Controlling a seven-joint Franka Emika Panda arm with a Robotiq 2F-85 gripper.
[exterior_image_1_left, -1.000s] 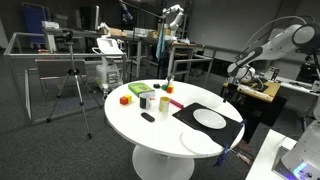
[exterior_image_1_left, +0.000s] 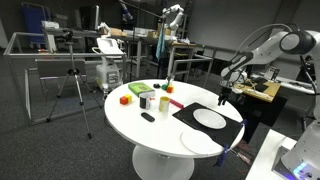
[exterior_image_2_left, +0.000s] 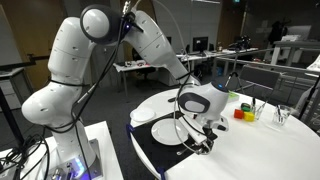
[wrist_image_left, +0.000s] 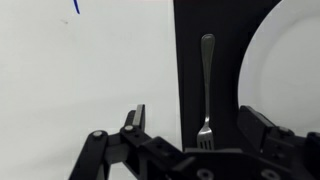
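Observation:
A metal fork (wrist_image_left: 206, 90) lies on a black mat (wrist_image_left: 188, 20), tines toward my gripper, in the wrist view. Beside it rests a white plate (wrist_image_left: 290, 65), cut off by the frame edge. My gripper is open, with one finger over the white table and the other near the plate's rim; the fork's tines lie below, between the two. Exterior view 1 has the gripper (exterior_image_1_left: 222, 98) just past the plate (exterior_image_1_left: 210, 118) on the mat. From the other side, the gripper (exterior_image_2_left: 202, 146) appears low near the mat's edge.
Another white plate (exterior_image_1_left: 192, 141) lies at the table's near side. A red block (exterior_image_1_left: 125, 100), a dark mug (exterior_image_1_left: 143, 101), a green tray (exterior_image_1_left: 138, 87) and several other items stand on the left and far parts. The table's centre is mostly clear.
My arm has shifted slightly to the left in exterior view 1, with the gripper still close to the plate. The objects on the table look unmoved.

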